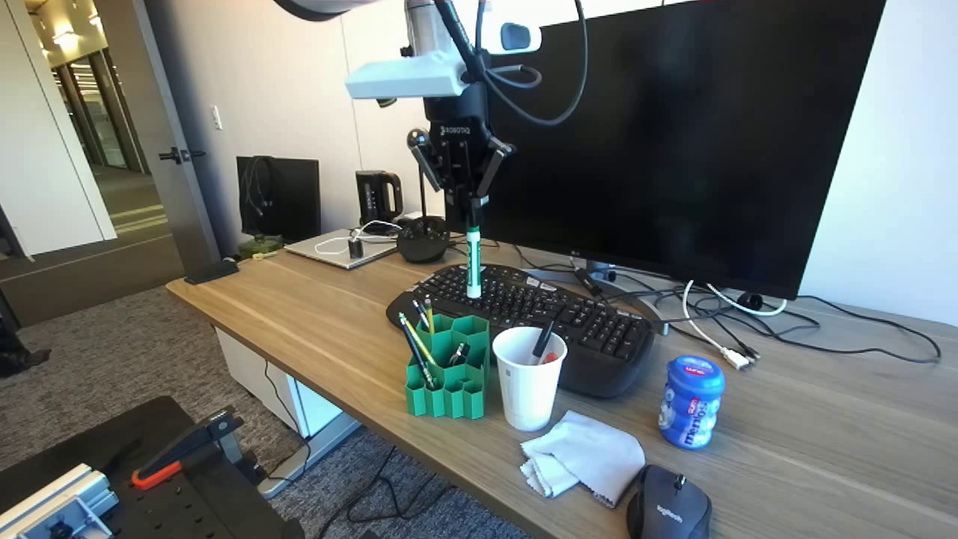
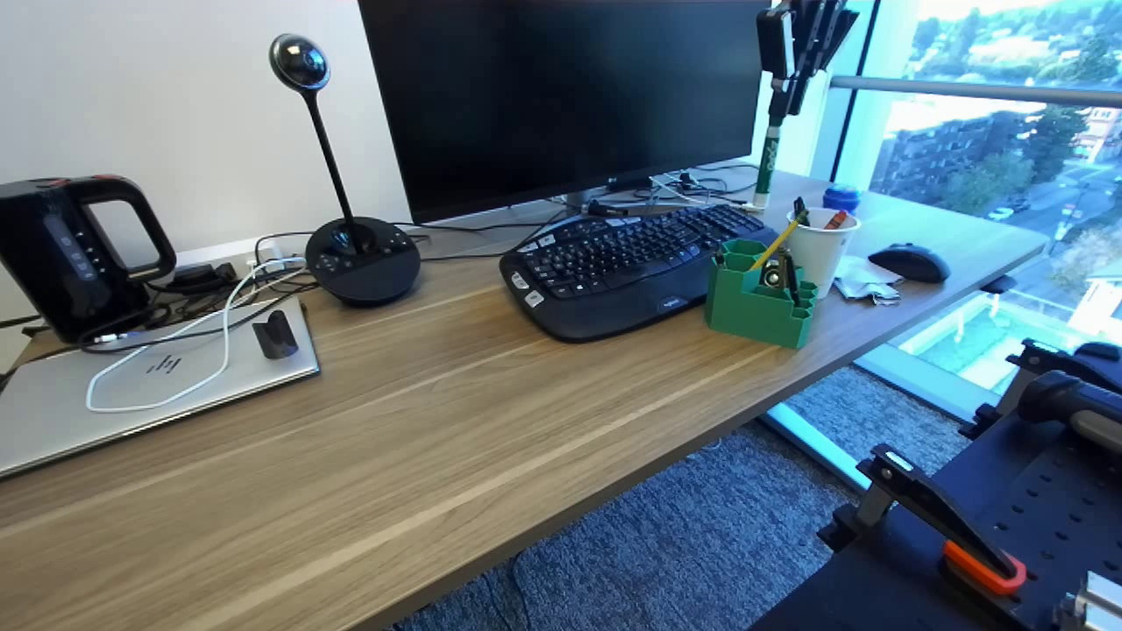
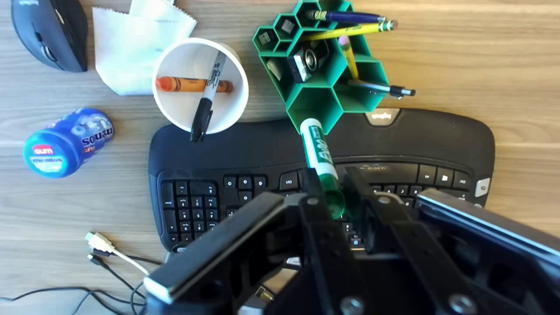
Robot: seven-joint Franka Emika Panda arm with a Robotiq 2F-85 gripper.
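A green and white Expo marker (image 1: 473, 262) hangs upright from my gripper (image 1: 468, 218), which is shut on its green end. In the wrist view the marker (image 3: 319, 152) lies between my fingers, its white end pointing toward the organizer. Below it, the green honeycomb organizer (image 3: 315, 102) holds pencils, pens and small items; its large compartment nearest the keyboard looks empty. Exterior view 2 shows the marker (image 2: 767, 166) raised above the keyboard, clear of the organizer (image 2: 759, 310). Beside the organizer stands a white cup (image 1: 528, 382) with a black-capped marker and an orange crayon inside.
The black keyboard (image 1: 539, 310) lies beneath the gripper, with the large monitor (image 1: 664, 144) close behind. A grey cloth (image 1: 588, 454), a mouse (image 1: 669, 507) and a blue gum bottle (image 1: 692, 403) are right of the cup. Bare desk (image 2: 442, 442) stretches to the organizer's left.
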